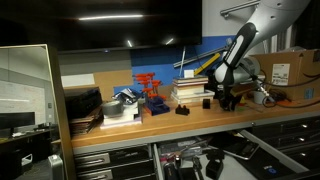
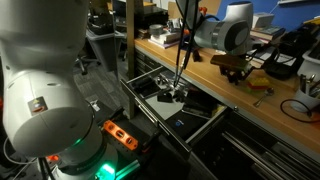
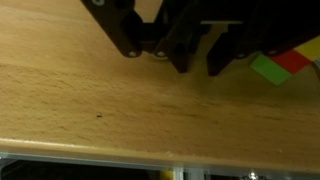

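Note:
In the wrist view my gripper hangs over the wooden worktop, its dark fingertips a short gap apart. Bare wood shows through that gap, and nothing is visible between the tips. To the right of the fingers lies a banded item with green (image 3: 269,69), red (image 3: 292,61) and yellow parts, cut off by the frame edge. From outside, the gripper (image 2: 238,79) is low over the right part of the bench (image 2: 205,70). Its fingertips are too small and dark to read there.
Open drawers (image 2: 190,122) with tools jut out below the bench front. A yellow, red (image 2: 258,82) and green block and a spoon lie close to the gripper on the worktop. Stacked books (image 1: 188,90) are farther left. Clear wood shows toward the front edge.

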